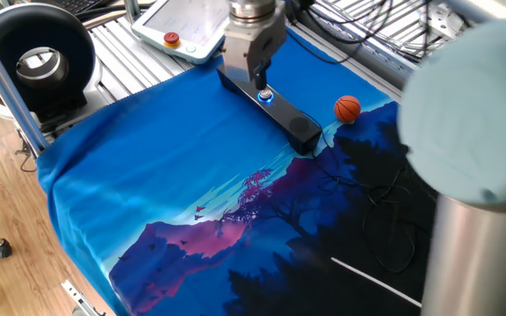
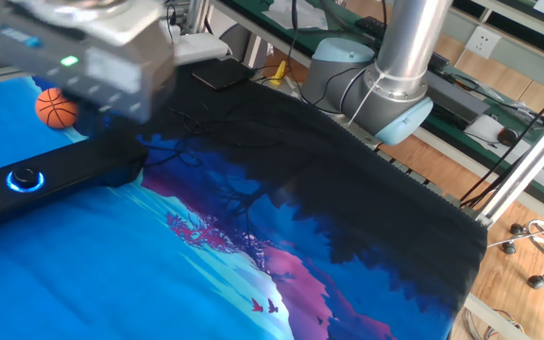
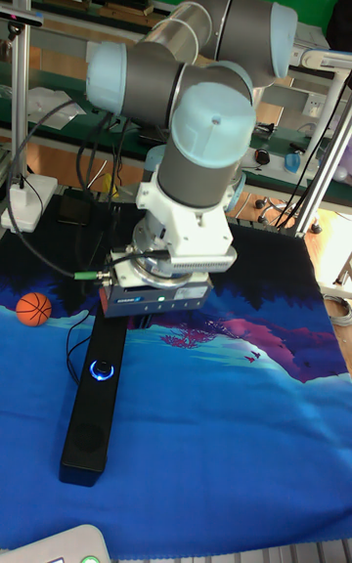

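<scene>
A long black speaker bar (image 1: 281,119) lies on the blue printed cloth, its round knob (image 1: 265,95) ringed with glowing blue light. The knob (image 2: 25,178) also shows clear of the gripper in exterior view 2, as does the knob (image 3: 101,369) in exterior view 3. My gripper (image 1: 260,81) points down above the bar, its dark fingertips just over the knob in exterior view 1. In exterior view 2 the gripper (image 2: 107,118) is blurred near the bar's end. Whether its fingers are apart or together cannot be made out; nothing held shows.
A small orange basketball (image 1: 347,109) rests beside the bar. Thin black cables (image 1: 385,206) trail over the dark part of the cloth (image 1: 323,272). A teach pendant (image 1: 187,26) with a red button lies at the back. The cloth's blue side is clear apart from the speaker bar and the ball.
</scene>
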